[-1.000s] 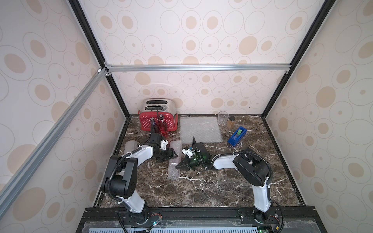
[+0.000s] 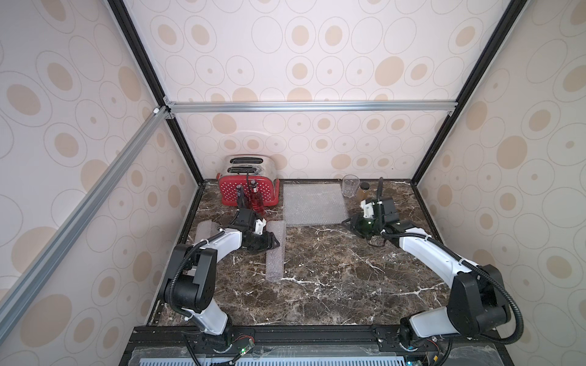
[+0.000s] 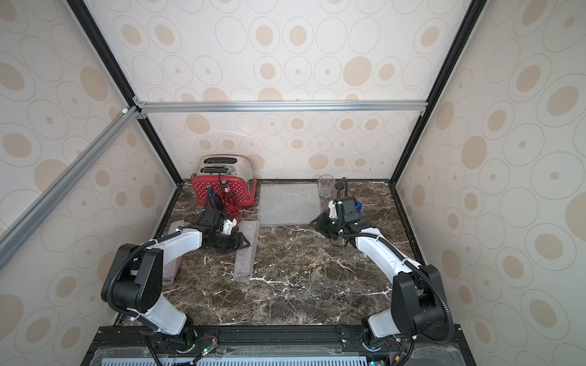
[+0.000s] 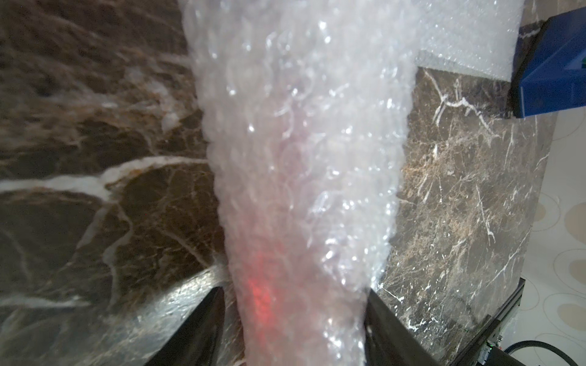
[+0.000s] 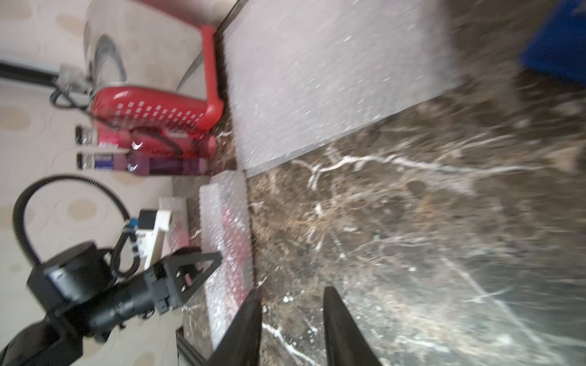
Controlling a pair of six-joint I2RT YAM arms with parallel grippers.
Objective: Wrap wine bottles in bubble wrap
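Observation:
A bubble-wrapped roll (image 2: 275, 262) lies lengthwise on the left part of the counter, red showing through the wrap (image 4: 305, 170) in the left wrist view. My left gripper is shut on it, one finger on each side. Over by the blue holder, my right gripper hangs with its fingers apart and nothing between them. At the back, a flat bubble wrap sheet (image 2: 314, 204) is spread out. Two unwrapped bottles, one red (image 5: 174, 143) and one purple (image 5: 143, 163), stand before the toaster. A second wrapped roll (image 3: 174, 268) lies left, partly behind the left arm.
A red toaster (image 2: 249, 183) stands at the back left. The blue holder (image 4: 552, 67) sits on the right, mostly hidden by the right arm from above. A clear glass (image 2: 350, 185) and a brown jar (image 2: 363, 188) are at the back. The front middle is clear.
My right arm has swung away from the wrapped roll, back and to the right, and now covers the blue holder. The left arm and the roll have stayed in place.

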